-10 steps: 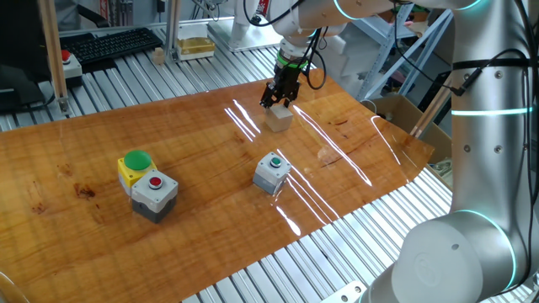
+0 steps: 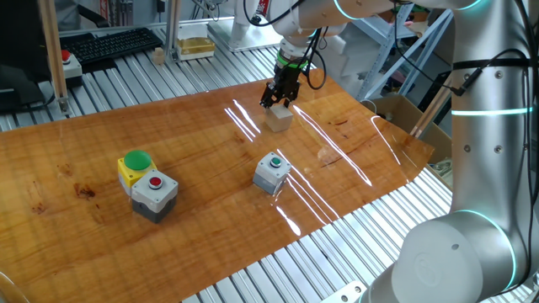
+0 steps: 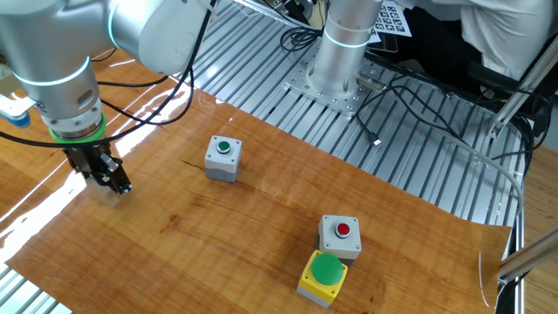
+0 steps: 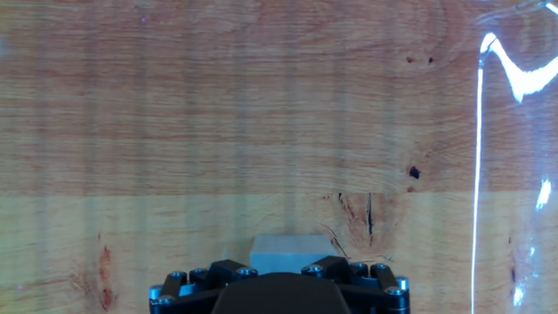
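Note:
A small pale block [image 2: 279, 119] rests on the wooden table near its far edge. My gripper [image 2: 280, 94] is low over it, pointing down, its black fingers at the block's top. From the opposite side the gripper [image 3: 112, 179] hides much of the pale block [image 3: 101, 194]. In the wrist view the block's light face [image 4: 293, 252] shows just past the gripper at the bottom edge. The dark gripper body covers the rest, so whether the fingers touch the block, and how far apart they stand, is hidden.
A grey box with a green button [image 2: 272, 172] stands mid-table. Farther off, a grey box with a red button [image 2: 155, 195] sits against a yellow box with a big green button [image 2: 136, 167]. Bare wooden table [image 3: 235, 253] lies between them.

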